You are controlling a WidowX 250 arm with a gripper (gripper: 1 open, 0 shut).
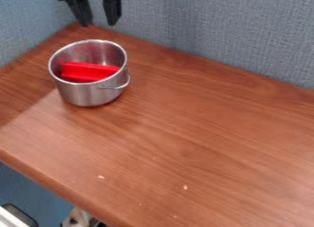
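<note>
A steel pot [88, 95] with a wire handle stands on the wooden table at the left. A red oblong object [88, 72] lies inside it. My black gripper [94, 14] is raised above and behind the pot at the top edge of the view, mostly cut off. Its two fingers hang apart, open, with nothing seen between them.
The wooden table [203, 148] is bare to the right and in front of the pot. Grey padded walls [233, 33] border it behind and at the left. Dark and white items [18, 217] sit below the table's edge at bottom left.
</note>
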